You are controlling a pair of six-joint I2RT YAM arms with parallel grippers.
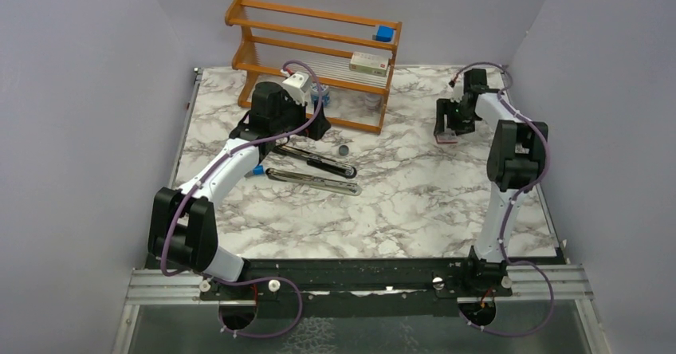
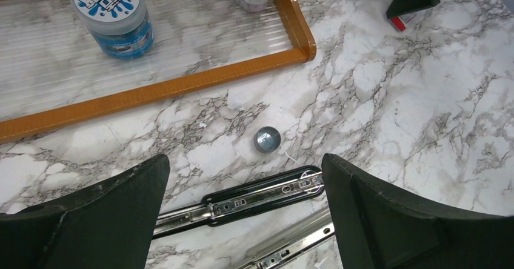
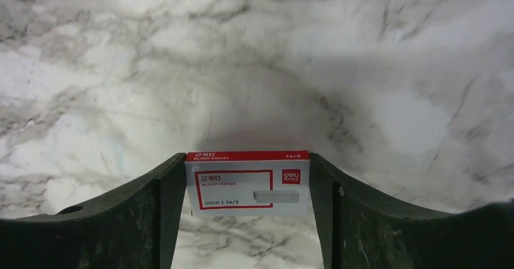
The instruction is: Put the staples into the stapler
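Observation:
In the right wrist view, a small white and red staple box (image 3: 247, 187) is pinched between the fingers of my right gripper, which touch both its ends. It appears clear of the marble, over the table's right side. Two long stapler-like parts lie side by side: one with a black base and metal rail (image 2: 267, 193), the other a metal channel (image 2: 297, 245). My left gripper hangs open above them, its fingers wide apart with only table and part of the rail seen between. Its own fingers cover portions of both lengths.
A wooden rack (image 1: 315, 47) stands at the back, holding a pale box (image 1: 368, 63), a blue item (image 1: 384, 33) and jars. Near the stapler parts sits a small round metal piece (image 2: 267, 139). Bare marble (image 1: 414, 202) spans the middle and front right.

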